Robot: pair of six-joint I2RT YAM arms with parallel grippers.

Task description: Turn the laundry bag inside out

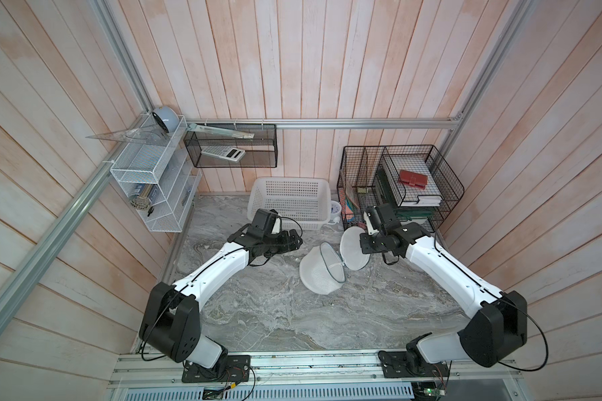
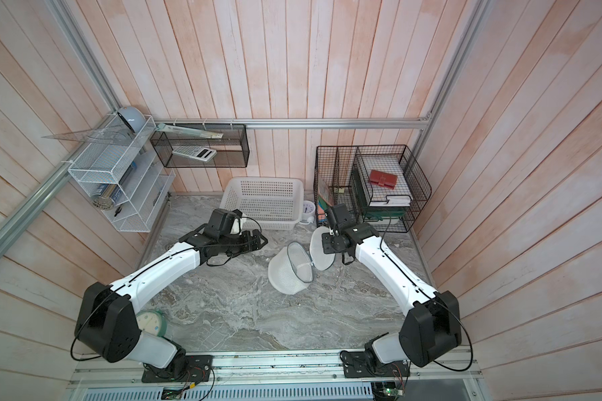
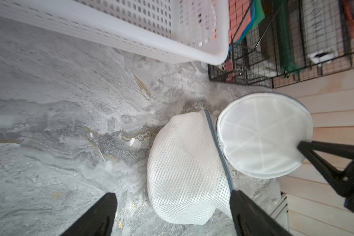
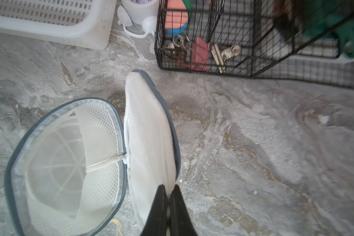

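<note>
The white mesh laundry bag (image 1: 316, 270) lies on its side on the marble surface, its grey-rimmed mouth facing right. Joined to it at the rim, the round lid (image 4: 147, 145) stands on edge; my right gripper is shut on its edge. The bag's hollow interior (image 4: 63, 161) shows in the right wrist view. Up and to the left of the bag, my left gripper hangs open; in the left wrist view the bag (image 3: 188, 169) appears beyond its spread fingers (image 3: 100, 214), with nothing gripped.
A white plastic basket (image 1: 289, 217) stands behind the bag. To the right, close behind my right gripper, is a black wire rack (image 1: 401, 183) with books and small items. A small white cup (image 1: 335, 210) sits between them. The front of the surface is clear but for a small round green-and-white clock at the left, by my left arm's base.
</note>
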